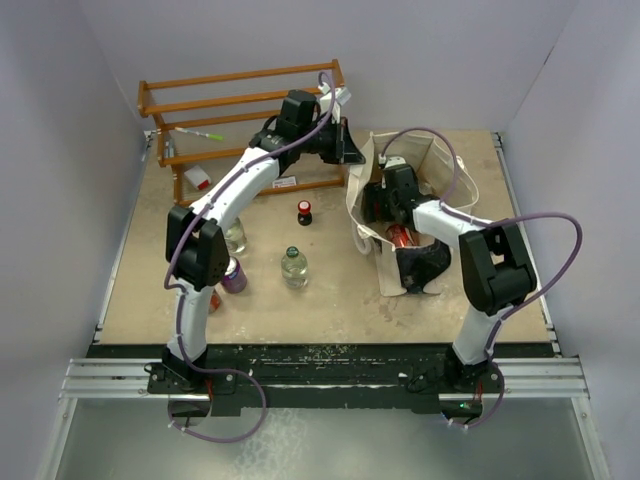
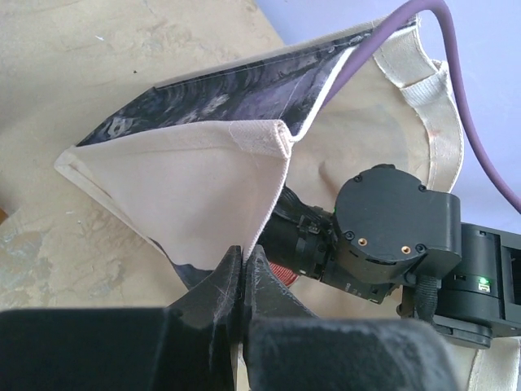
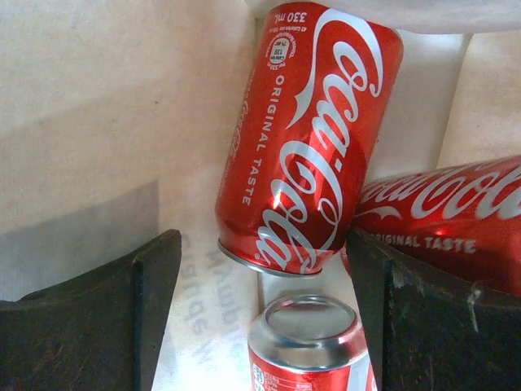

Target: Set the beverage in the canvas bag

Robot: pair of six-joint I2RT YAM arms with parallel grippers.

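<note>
The cream canvas bag (image 1: 460, 185) stands open at the back right. My left gripper is shut on its upper edge (image 2: 195, 163). My right gripper reaches down inside, its fingers apart, over red Coca-Cola cans: one lying (image 3: 305, 122) just beyond the fingertips, another (image 3: 448, 212) at the right, a third (image 3: 309, 358) between and below the fingers. In the top view the right gripper hides much of the bag's contents.
On the table (image 1: 330, 320) stand a clear bottle (image 1: 294, 268), a small dark red-capped bottle (image 1: 305, 215), a purple container (image 1: 233, 280) and other items under my left arm. A wooden rack (image 1: 240, 100) is at the back.
</note>
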